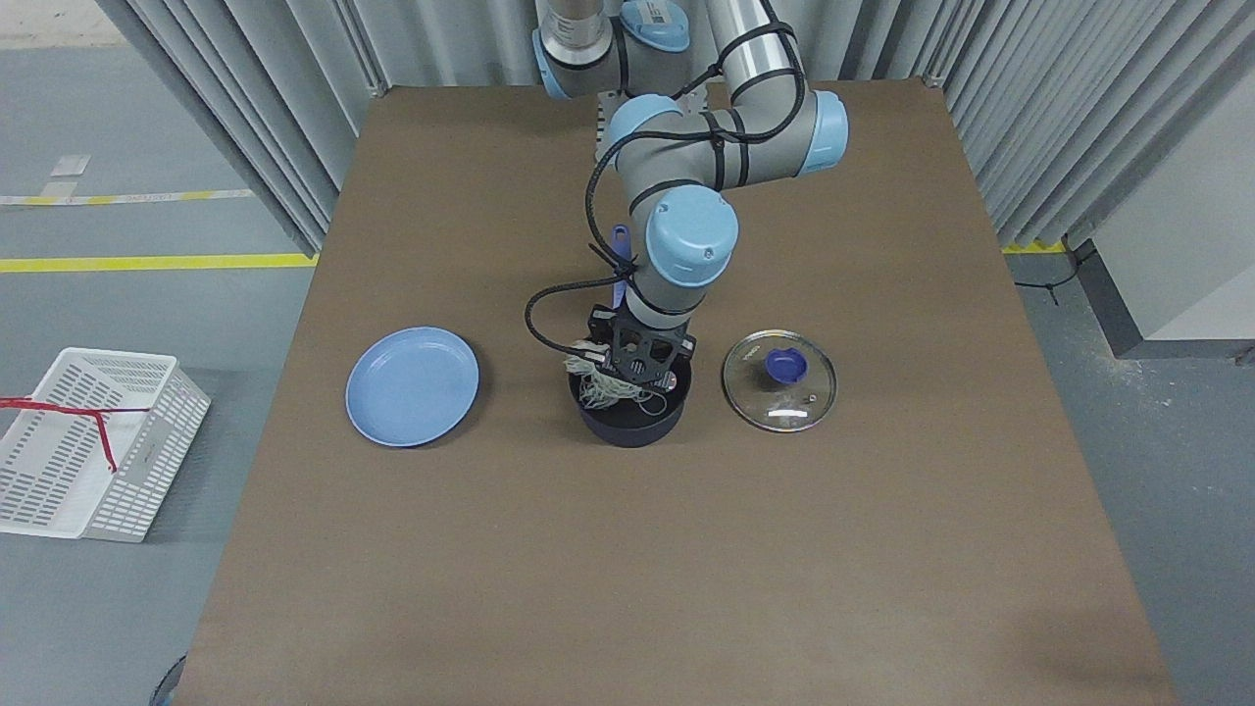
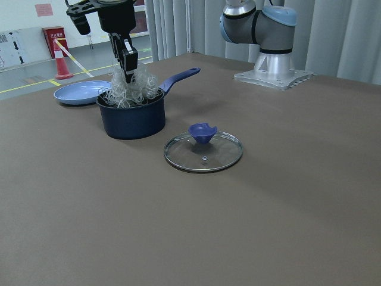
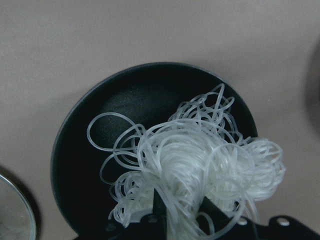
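Note:
A dark saucepan [image 2: 132, 124] with a blue handle [image 2: 182, 77] stands mid-table. My gripper [image 2: 127, 62] hangs over it, shut on a bundle of white translucent noodle-like strands [image 3: 180, 165], which sits down in the pan's opening and spills slightly over the rim in the wrist view. The lower fingertips are buried in the strands. An empty blue plate [image 1: 412, 387] lies left of the pan in the front view, and the glass lid [image 1: 778, 400] with a blue knob lies to its right.
The brown table [image 1: 671, 565] is clear toward the front. My arm's base [image 2: 274, 74] stands at the back. A white basket [image 1: 141, 482] with red straps is on the floor to the left, off the table.

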